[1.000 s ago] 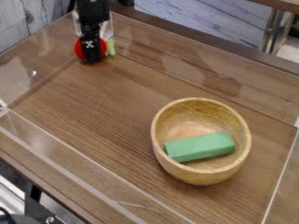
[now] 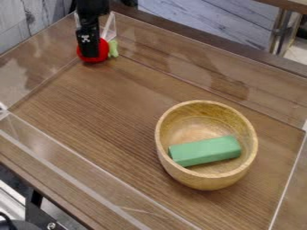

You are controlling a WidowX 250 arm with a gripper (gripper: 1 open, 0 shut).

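My dark gripper (image 2: 88, 45) reaches down at the top left over a red round object (image 2: 93, 55), its fingers in front of it and open by the look of them. A small pale green piece shows just to the right of the red object. At the lower right a tan bowl (image 2: 206, 121) holds a green block (image 2: 206, 150).
The wooden table (image 2: 108, 126) is otherwise clear across its middle and front. Walls border it at the top left, and a metal frame stands beyond its top right edge.
Over the last second my gripper has shifted slightly up and left, and more of the red object shows. The bowl and green block have not moved.
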